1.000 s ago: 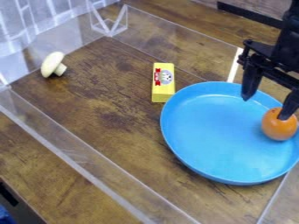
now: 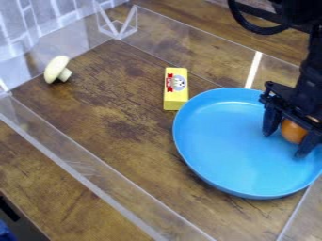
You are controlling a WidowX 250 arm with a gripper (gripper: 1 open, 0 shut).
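My black gripper (image 2: 287, 120) is low over the right side of a blue plate (image 2: 227, 151), its fingers around an orange round object (image 2: 295, 132) on the plate's right part, which they partly hide. Whether the fingers grip it or only surround it I cannot tell.
A yellow box (image 2: 176, 83) with a red and white label stands above the plate's left side. A white mushroom-like object (image 2: 56, 68) is at the upper left. Clear walls border the wooden floor, which is bare at the left and centre.
The gripper has come down further onto the orange object, which is now partly covered by the gripper.
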